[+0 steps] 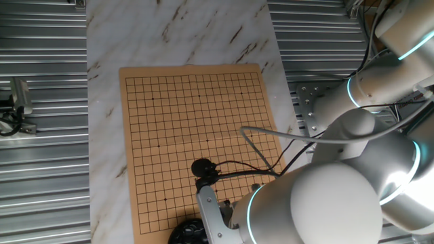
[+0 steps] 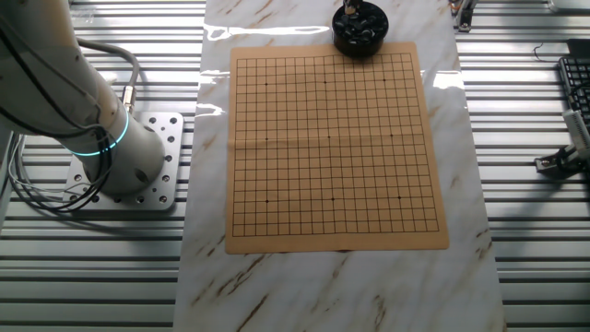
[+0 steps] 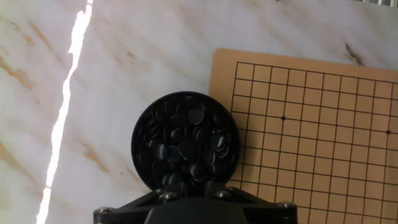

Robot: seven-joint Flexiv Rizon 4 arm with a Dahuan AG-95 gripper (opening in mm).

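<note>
A round black bowl [image 3: 134,147] full of glossy black stones [image 3: 187,149] stands at a corner of the tan grid board [image 3: 222,68]. In exterior view 2 the bowl [image 2: 359,50] is at the top, by the board's [image 2: 336,242] far edge. My gripper reaches in from the bottom of the wrist view, its dark tips over the bowl's near rim. Black on black, the tips blend in, so their spacing and anything between them are unclear. Exterior view 1 shows only part of the bowl [image 1: 188,232], with the arm beside it hiding the tips.
The board's grid is bare where it shows. White marble tabletop [image 2: 277,295] lies clear around it. In exterior view 1, the arm [image 1: 336,203] and its grey cable [image 1: 305,137] cover the board's lower right. A keyboard [image 2: 576,78] sits off to the right in exterior view 2.
</note>
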